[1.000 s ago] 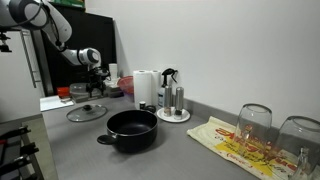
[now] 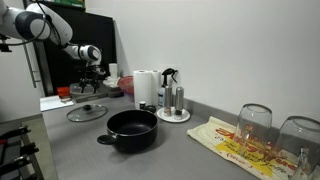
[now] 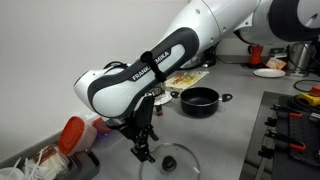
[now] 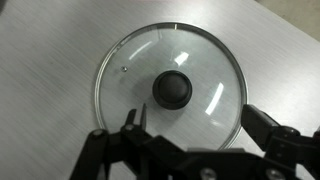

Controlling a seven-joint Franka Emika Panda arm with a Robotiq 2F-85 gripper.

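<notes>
A round glass lid (image 4: pixel 204 107) with a steel rim and a black knob (image 4: pixel 172 90) lies flat on the grey table. My gripper is open above the lid in the wrist view, its fingers spread wide and apart from the knob, nothing between them. From the second exterior view, the gripper (image 3: pixel 142 144) hangs over the far side of the lid (image 3: pixel 180 178), whose lower edge is cut off. A black pan (image 2: pixel 131 131) stands uncovered on the table, apart from the lid (image 2: pixel 87 114).
Paper towels (image 2: pixel 147 87) stand behind the pan, near bottles on a white plate (image 2: pixel 174 117). Two upturned glass jars (image 2: pixel 253 128) rest on a yellow patterned cloth (image 2: pixel 215 139) at right. Bare table lies between the pan and the front edge.
Lid and pan have stayed in place.
</notes>
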